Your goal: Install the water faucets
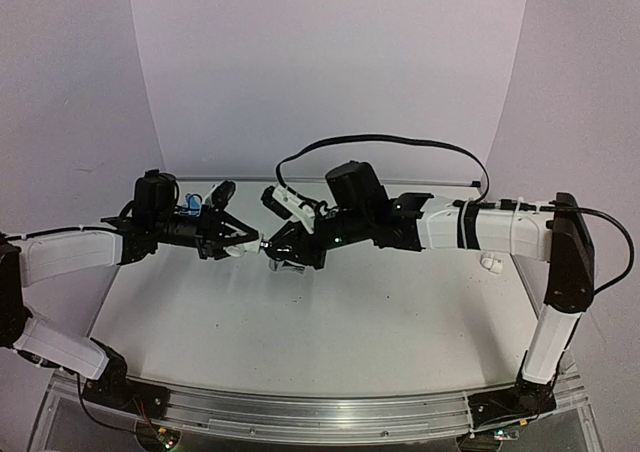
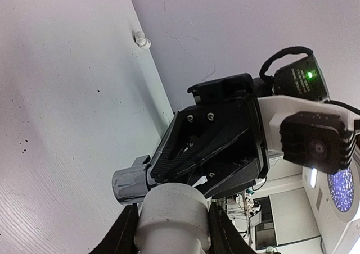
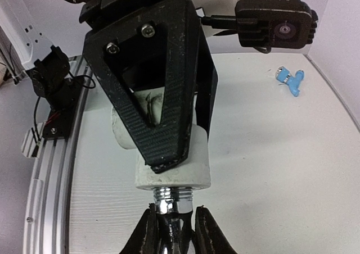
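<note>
My left gripper (image 1: 246, 244) is shut on a white pipe fitting (image 2: 173, 212), whose rounded body fills the space between its fingers in the left wrist view. Facing it, my right gripper (image 1: 283, 253) grips a chrome faucet (image 3: 174, 223). In the right wrist view, the faucet's threaded end (image 3: 173, 194) meets the mouth of the white fitting (image 3: 172, 158), with several thread turns showing outside. How deep the thread sits inside is hidden. The faucet's chrome part (image 2: 130, 185) juts out beside the right fingers in the left wrist view. Both pieces are held above the table.
A blue fitting (image 3: 291, 81) lies near the table's left edge. Another white fitting (image 1: 491, 262) rests by the right edge. The front middle of the white table (image 1: 320, 332) is clear, with a metal rail (image 1: 320, 407) along its front.
</note>
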